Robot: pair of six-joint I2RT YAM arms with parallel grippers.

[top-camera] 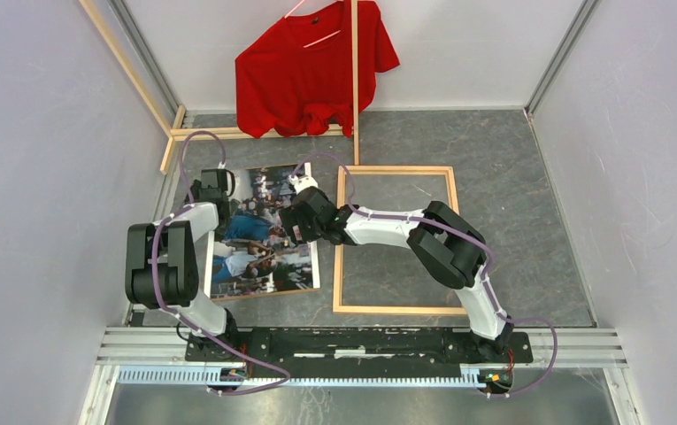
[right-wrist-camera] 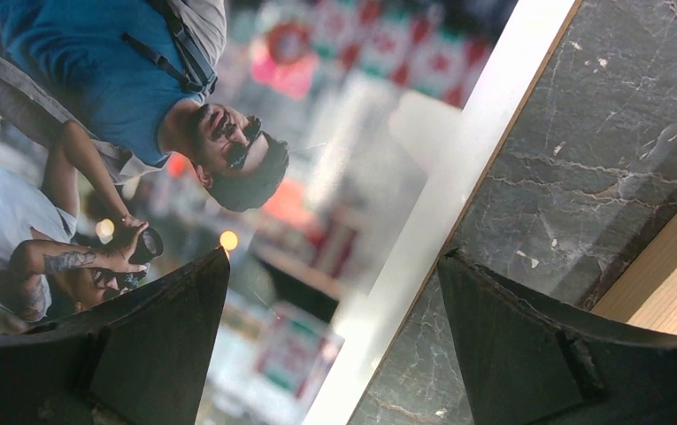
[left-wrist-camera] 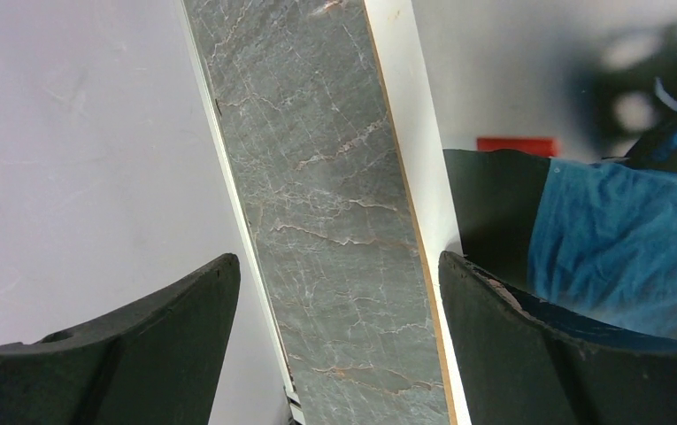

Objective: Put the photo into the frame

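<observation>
The photo (top-camera: 248,227), a crowd picture with a white border, lies flat on the grey floor at the left. To its right lies the empty wooden frame (top-camera: 400,310); part of its bar (right-wrist-camera: 671,274) shows in the right wrist view. At the photo's left edge, my left gripper is open. One finger (left-wrist-camera: 503,328) overlaps the white border, the other is over bare floor. My right gripper stands open across the photo's right edge, one finger over the picture, the other over the floor. Neither gripper visibly holds the photo.
A red shirt (top-camera: 308,66) hangs at the back on a wooden rack (top-camera: 356,88). The left wall (left-wrist-camera: 78,195) runs close beside the left gripper. Floor (top-camera: 529,230) to the right of the frame is clear.
</observation>
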